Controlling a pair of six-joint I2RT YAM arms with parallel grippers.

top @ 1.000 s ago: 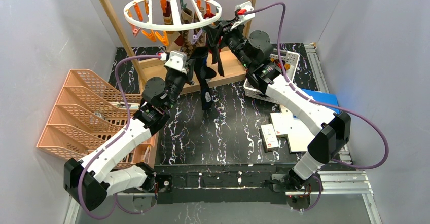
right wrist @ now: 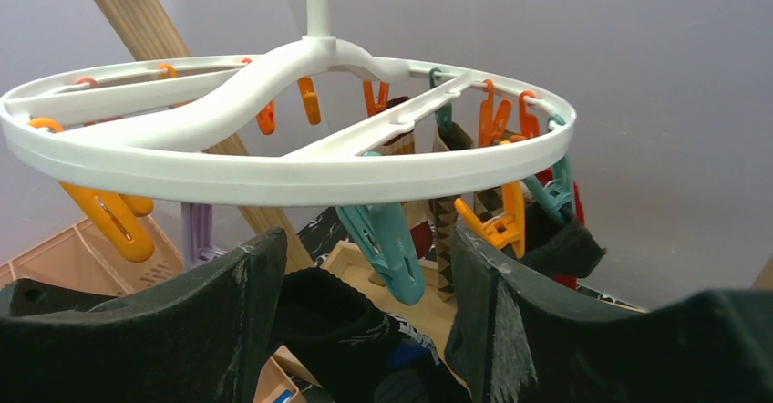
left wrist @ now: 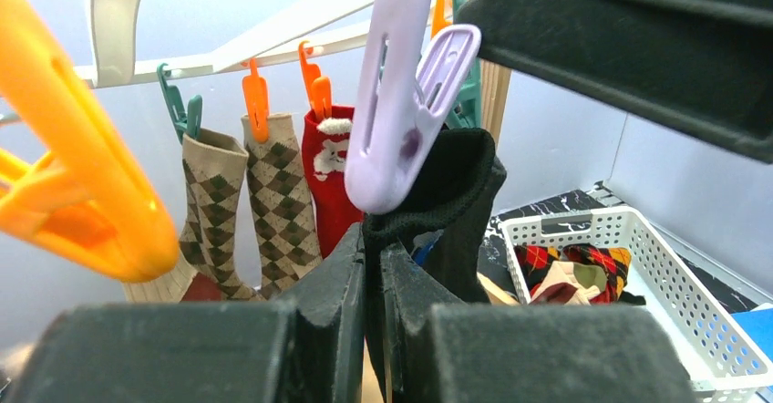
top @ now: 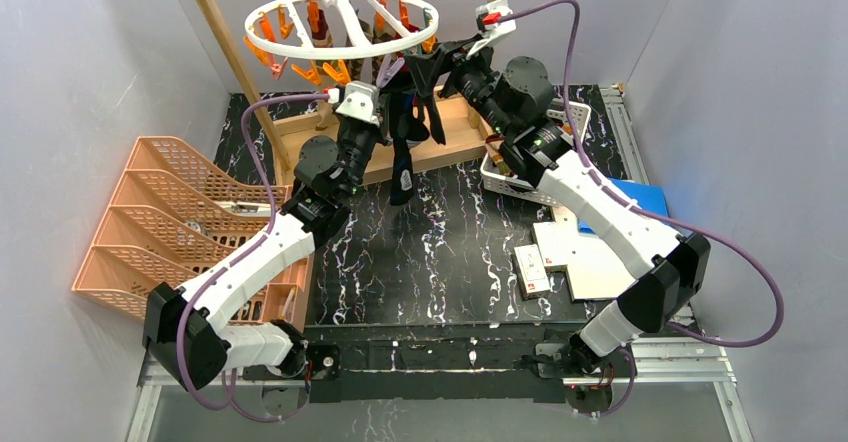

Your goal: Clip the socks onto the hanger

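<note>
The white round hanger (top: 300,50) carries coloured clips and several clipped socks. A black sock (top: 402,177) hangs from my left gripper, which is shut on its cuff. Right above that cuff, in the left wrist view, is a purple clip (left wrist: 387,120); whether its fingers grip the cloth cannot be told. My right gripper is part open; a teal clip (right wrist: 387,243) shows between its fingers, and the purple clip (right wrist: 196,230) lies left of them. One right finger (left wrist: 629,47) reaches close to the purple clip in the left wrist view.
Argyle socks (left wrist: 278,202) and a red sock (left wrist: 335,166) hang behind. Another black sock (right wrist: 565,248) hangs at the ring's right side. A white basket (left wrist: 629,225) with socks stands at the right, an orange rack (top: 150,232) at the left. The table's front is clear in the middle, with white boxes at the right.
My left gripper has moved up and right toward the ring, carrying the black sock's cuff. The right gripper has shifted slightly right. The sock's hanging end has swung.
</note>
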